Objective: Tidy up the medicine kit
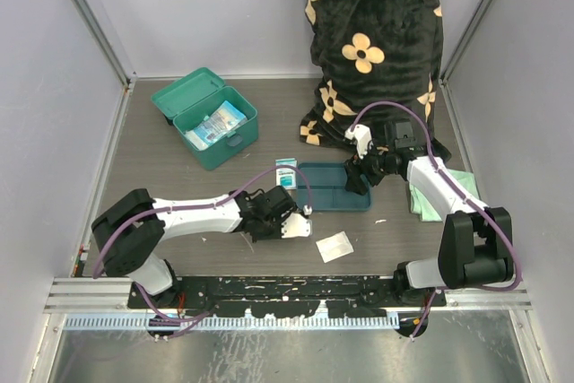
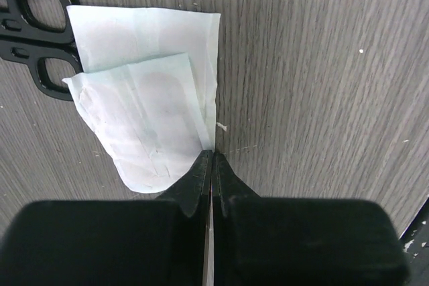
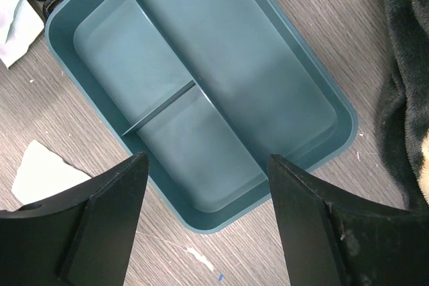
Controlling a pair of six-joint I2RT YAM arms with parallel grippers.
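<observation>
My left gripper is shut, its tips at the lower corner of a folded white packet point(image 2: 137, 112) on the table; nothing clear shows between them. Black scissors point(image 2: 47, 58) lie beside the packet. My right gripper stands open over a grey-blue divided tray point(image 3: 281, 45), which is empty. Another white square packet point(image 1: 334, 248) lies in front of the tray in the top view. A green kit box point(image 1: 224, 150) with its lid open holds packets at the back left.
A dark flowered blanket point(image 1: 363, 24) hangs at the back right, reaching the table near the tray. A light green cloth point(image 1: 426, 208) lies at the right. A small blue-and-white box point(image 1: 285, 168) sits left of the tray. The table left of the green box is clear.
</observation>
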